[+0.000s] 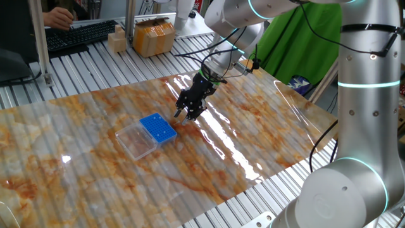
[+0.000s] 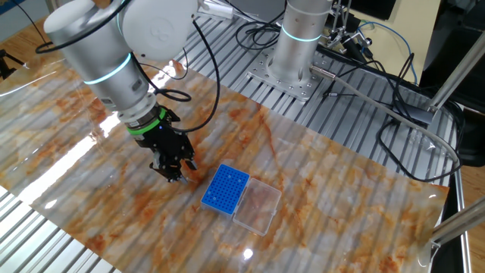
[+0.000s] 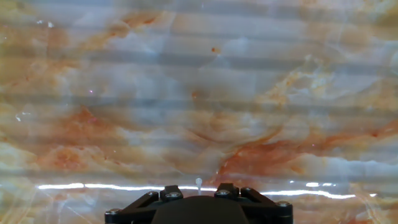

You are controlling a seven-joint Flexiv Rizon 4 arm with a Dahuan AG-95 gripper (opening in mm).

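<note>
My gripper shows at the bottom edge of the wrist view, its black fingers (image 3: pixel 225 191) apart, so it stands open. A small pale pin-like piece (image 3: pixel 199 182) shows in the gap, touching neither finger in this view. Whether it lies on the table or stands higher, I cannot tell. In exterior view 1 the gripper (image 1: pixel 185 116) is low over the marbled surface, just beyond a blue perforated rack (image 1: pixel 158 128). That rack sits in a clear box, whose transparent lid (image 1: pixel 135 142) lies opened out beside it. Exterior view 2 shows the same blue rack (image 2: pixel 226 188), to the right of the gripper (image 2: pixel 180 173).
The marbled sheet (image 1: pixel 82 171) is largely bare around the box. A cardboard box (image 1: pixel 154 38), wooden blocks (image 1: pixel 117 40) and a keyboard (image 1: pixel 85 35) stand past its far edge. A person's hand (image 1: pixel 58 18) rests near the keyboard. Cables hang along the arm.
</note>
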